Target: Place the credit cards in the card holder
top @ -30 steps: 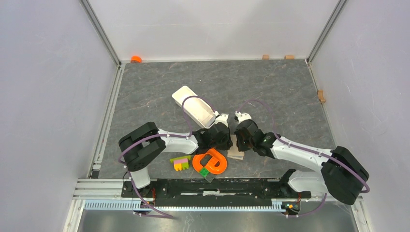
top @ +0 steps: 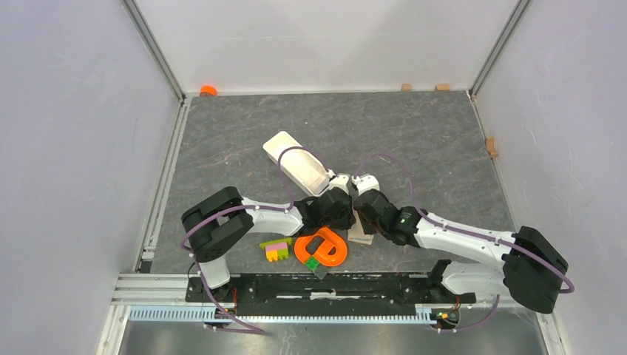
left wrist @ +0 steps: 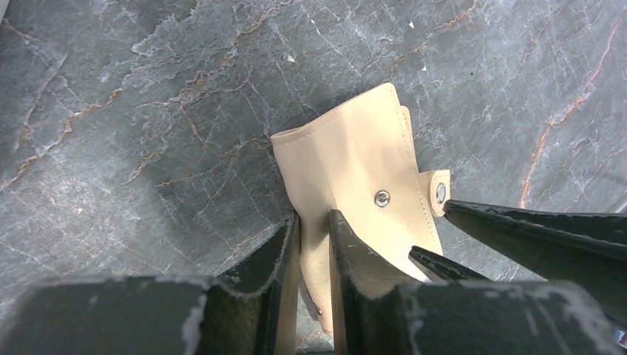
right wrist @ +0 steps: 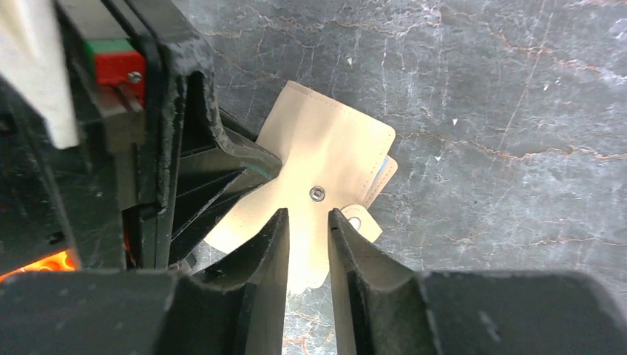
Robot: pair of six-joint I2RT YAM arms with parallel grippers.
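Note:
A beige card holder [left wrist: 370, 159] with a metal snap and a small strap tab [left wrist: 438, 194] lies folded on the table. My left gripper is shut on the holder along its folded side. In the right wrist view, a thin bluish sliver, perhaps a card [right wrist: 381, 174], shows between the layers of the holder [right wrist: 336, 140]. My right gripper stands partly open over the holder beside the tab, with its fingertips apart and nothing clearly held. No separate loose credit card shows. In the top view both arms partly cover the holder [top: 360, 235].
A white open box [top: 285, 140] lies behind the left gripper. Close in front are an orange ring-shaped piece [top: 336, 255] and several toy blocks [top: 276, 250]. The table behind and to the right of the arms is clear.
My right gripper has shifted left towards the left gripper, over the holder, within the last second. The left arm and the holder look unmoved.

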